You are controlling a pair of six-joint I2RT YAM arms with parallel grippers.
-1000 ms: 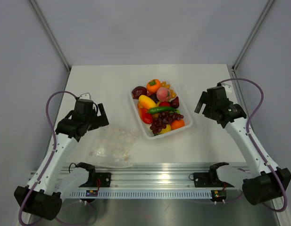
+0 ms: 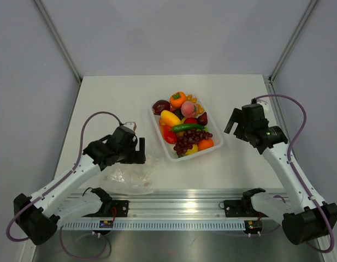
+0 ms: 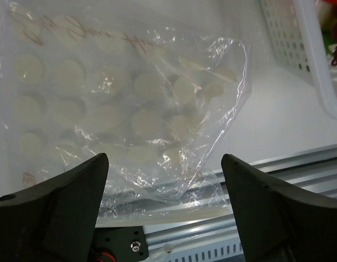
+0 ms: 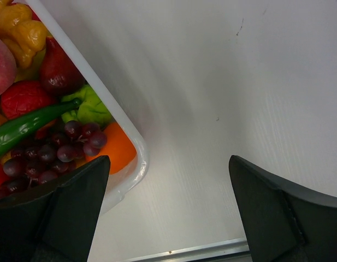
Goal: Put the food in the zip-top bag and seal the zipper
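Note:
A clear plastic zip bag [image 2: 124,177] [image 3: 130,98] lies flat at the front left, partly over the metal rail edge, its zipper hard to make out. My left gripper [image 2: 138,150] hangs open above it, empty. A white basket [image 2: 214,131] [image 4: 122,117] at the center holds toy food: peppers, grapes [image 4: 48,155], a peach [image 2: 189,108], a green chili [image 4: 26,125], an orange [image 4: 116,147] and several other pieces. My right gripper [image 2: 230,121] is open and empty, over the table just right of the basket.
The white table [image 2: 113,95] is clear behind the bag and to the right of the basket. A metal rail [image 2: 173,199] runs along the front edge, and panels enclose the sides and back.
My left arm has swung right and toward the front, from left of the bag to over it beside the basket. The right arm has shifted very slightly.

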